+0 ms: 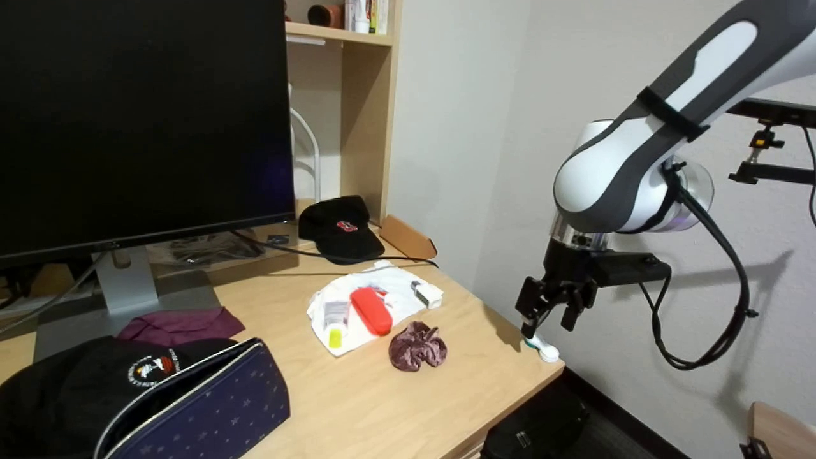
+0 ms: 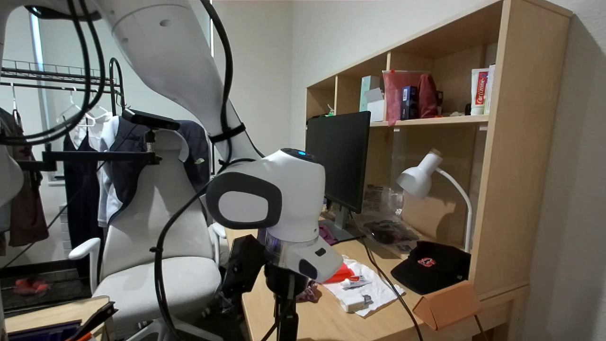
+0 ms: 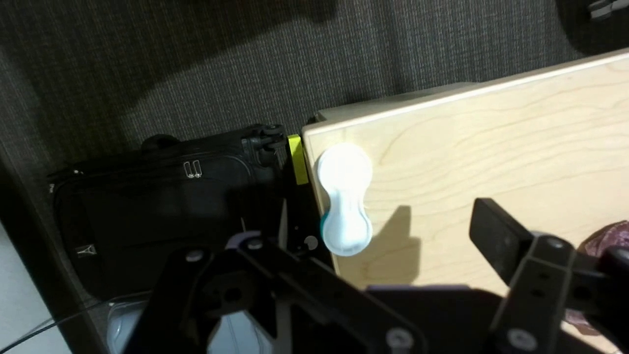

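Note:
A white contact lens case (image 3: 345,200) with a teal edge lies at the desk's corner, right along the side edge, in the wrist view. The same lens case (image 1: 544,349) shows just below the fingers in exterior view 1. Above it hangs my gripper (image 1: 547,317), pointing down and open. In the wrist view the fingers stand wide apart, one finger (image 3: 501,239) over the desk and the other over the floor side, with the lens case showing between them. Exterior view 2 has the arm blocking the lens case.
A purple scrunchie (image 1: 417,347), a red case (image 1: 371,310) and a small tube (image 1: 336,321) lie on the desk, the latter two on a white cloth (image 1: 406,299). A black suitcase (image 3: 159,218) stands on the floor beyond the edge. Bare desk separates scrunchie and lens case.

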